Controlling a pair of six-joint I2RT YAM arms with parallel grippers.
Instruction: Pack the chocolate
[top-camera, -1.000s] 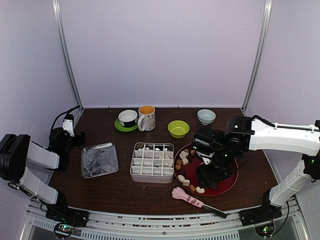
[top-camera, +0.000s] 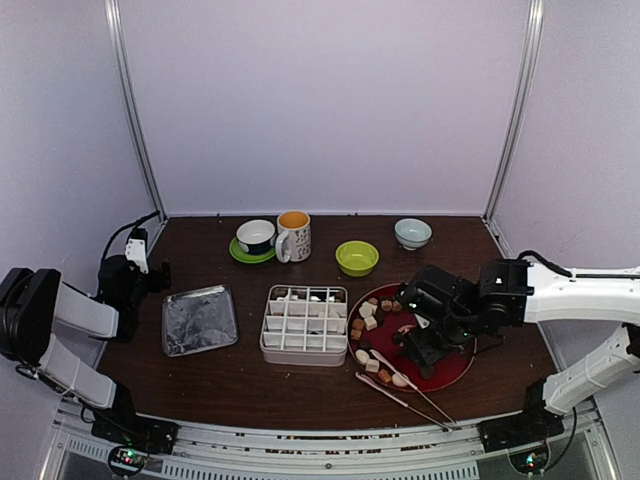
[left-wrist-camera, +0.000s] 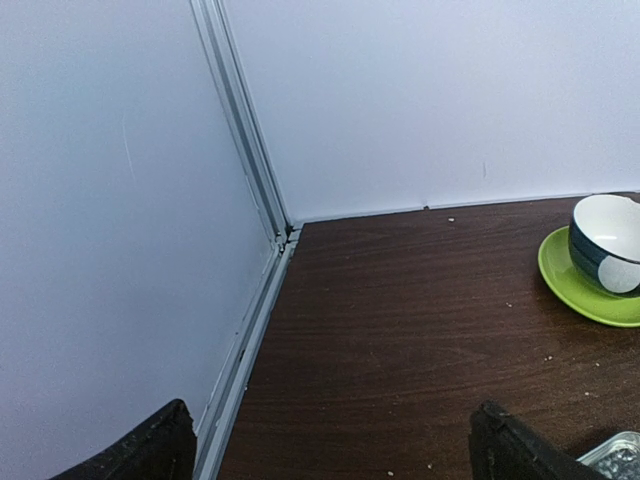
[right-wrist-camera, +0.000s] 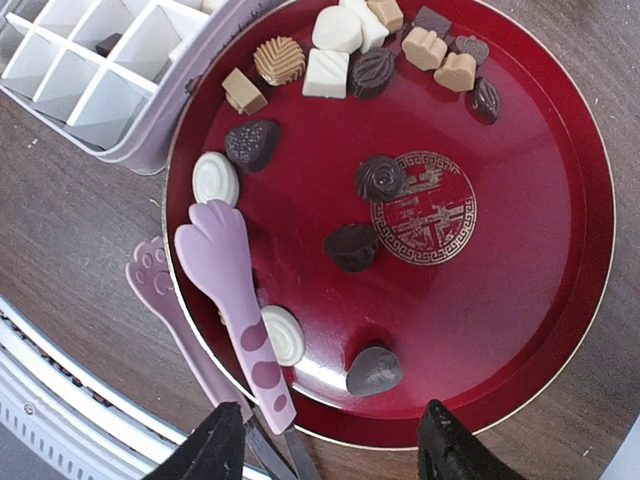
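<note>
Assorted chocolates lie on a red tray (right-wrist-camera: 500, 270), dark, white and tan, mostly along its rim. A white gridded box (top-camera: 303, 352) stands left of the tray, mostly empty-looking, with some dark bits in its back cells. My right gripper is open low over the tray, nothing between its fingers. Pink paw-ended tongs (right-wrist-camera: 240, 300) lie there, one arm across the tray's rim, the other outside it. My left gripper stands open at the table's left, away from the chocolates.
A metal tray (top-camera: 198, 321) lies at left. Along the back are a bowl on a green saucer (top-camera: 248, 254), a mug (top-camera: 293, 237), a lime bowl (top-camera: 357, 258) and a pale blue bowl (top-camera: 413, 233). Table space is clear between these.
The tongs, together outside the tray a second ago, now lie spread, one arm over the rim. My right arm has shifted slightly; the left arm is still.
</note>
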